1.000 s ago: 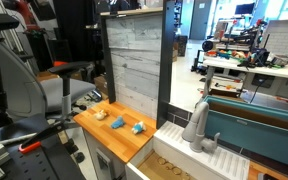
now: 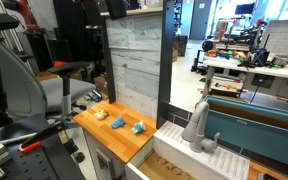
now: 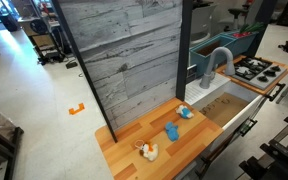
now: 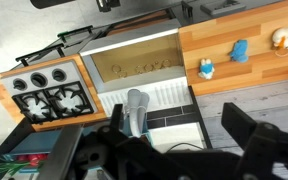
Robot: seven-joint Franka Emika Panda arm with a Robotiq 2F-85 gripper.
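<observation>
My gripper shows along the bottom of the wrist view, its two dark fingers well apart and nothing visible between them. It is high above the counter; in exterior view 1 part of the dark gripper [image 2: 114,9] hangs at the top edge. Three small toys stand in a loose row on the wooden counter: a white-and-blue one [image 4: 206,68] nearest the sink, a blue one [image 4: 239,50] in the middle, and a white-and-orange one [image 4: 282,38] farthest away. No toy touches the gripper.
An open drawer [image 4: 138,66] with small gold-coloured pieces lies before the sink, whose grey faucet [image 3: 220,62] stands upright. A stove [image 4: 51,91] is beyond it. Grey plank panelling [image 3: 134,70] rises behind the counter [image 3: 134,133]. Bare wood surrounds the toys.
Dark parts of the arm and gripper have come into the top left of exterior view 1. The toys and drawer have not moved.
</observation>
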